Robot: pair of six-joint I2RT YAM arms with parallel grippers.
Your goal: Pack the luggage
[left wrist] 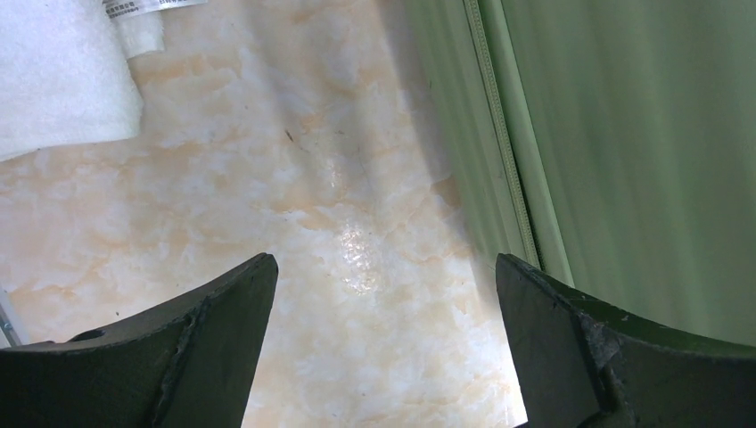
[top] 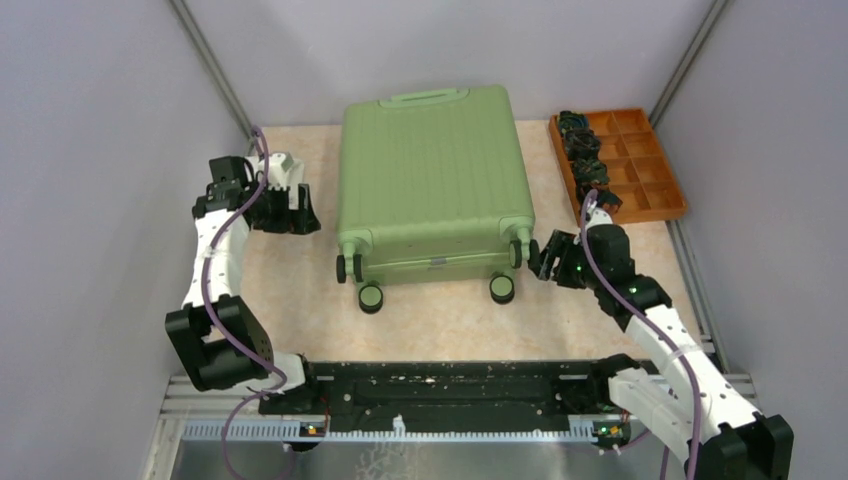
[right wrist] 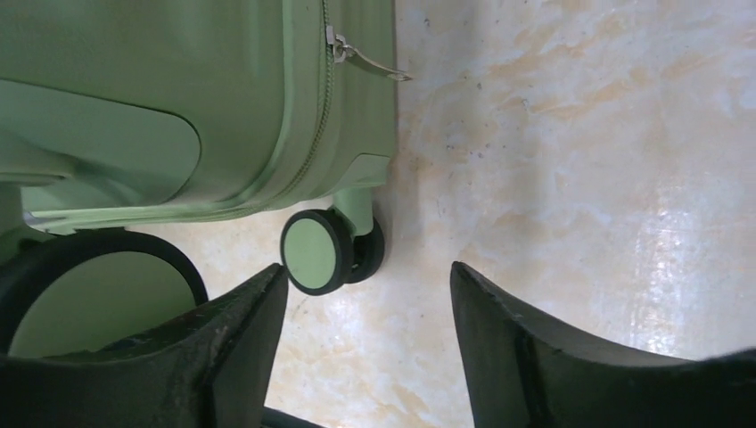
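Observation:
A green hard-shell suitcase (top: 432, 170) lies closed on the beige floor (top: 430, 330), wheels toward the front. My left gripper (top: 300, 212) stands open beside its left side; the left wrist view shows the zipper (left wrist: 499, 134) and a white cloth (left wrist: 62, 80). My right gripper (top: 550, 257) is open at the front right corner, by the wheels. In the right wrist view a zipper pull (right wrist: 379, 67) and a caster wheel (right wrist: 312, 252) show, with nothing held between the fingers.
An orange compartment box (top: 640, 170) with dark bundled items (top: 585, 150) stands at the back right. Bare floor lies on both sides and in front. Walls enclose the area.

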